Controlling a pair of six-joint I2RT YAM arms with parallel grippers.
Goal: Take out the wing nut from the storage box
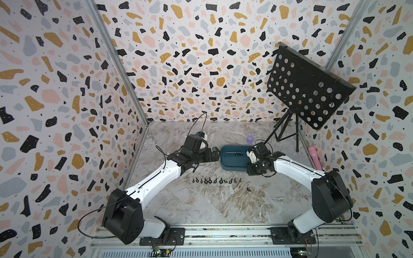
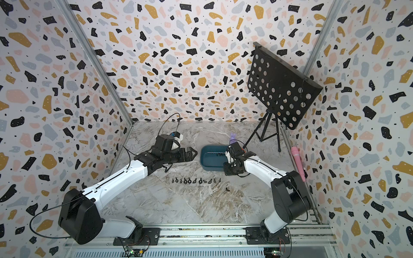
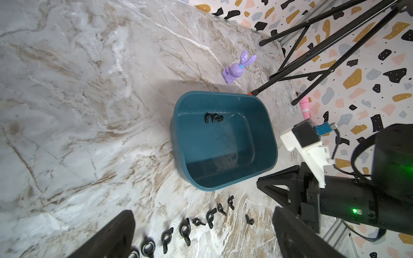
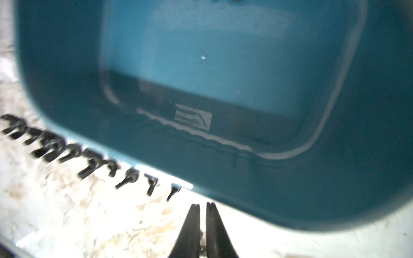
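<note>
The teal storage box [image 3: 177, 150] stands open on the marble table; several black wing nuts [image 3: 218, 117] lie against its far inner side. In front of the box, more black wing nuts [image 3: 185, 230] form a row on the table. One separate wing nut [image 3: 249, 220] lies to the right, nearer the front. My right gripper hovers by the box's near right edge, its fingers parted by a narrow gap with nothing held at the tips. Left of the box, my left gripper is wide open and empty.
A purple rabbit figure [image 3: 234, 71] sits behind the box. Black stand legs [image 1: 284, 129] rise at the back right, and a pink cylinder [image 1: 315, 158] is by the right wall. The table's front and left are mostly bare.
</note>
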